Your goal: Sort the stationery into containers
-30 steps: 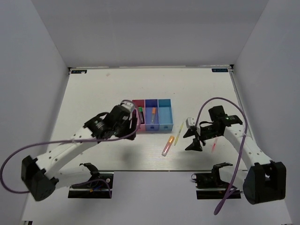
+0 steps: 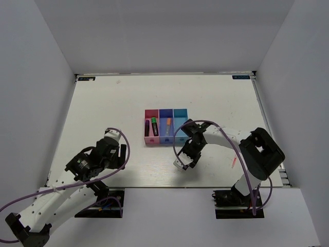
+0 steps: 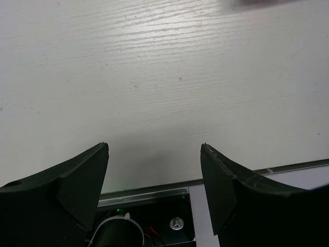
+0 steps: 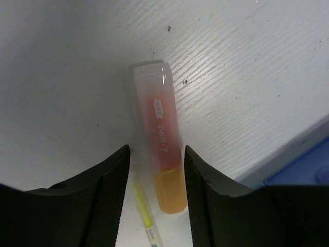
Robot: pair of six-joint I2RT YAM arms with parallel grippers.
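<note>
A translucent pink case with an orange end (image 4: 160, 123) lies on the table in the right wrist view. My right gripper is around its orange-end half, fingers part apart, with a gap showing on the left side. Beside the left finger lies a thin yellow stick (image 4: 144, 208). From above, the right arm largely hides both. The three-part container (image 2: 152, 140) has dark and green-capped markers (image 2: 154, 126) in its red compartment and an orange-ended item (image 2: 168, 125) in the dark blue one; the light blue one looks empty. My left gripper (image 2: 122, 156) stands open and empty.
A thin pink-red stick (image 2: 234, 161) lies at the table's right side, near the right arm. The container's wall is close to the right gripper. The back and left of the white table (image 2: 103, 103) are clear.
The left arm has drawn back from the container toward the front left. My right gripper has moved left, from beside the yellow stick to over the pink case, and its fingers have narrowed.
</note>
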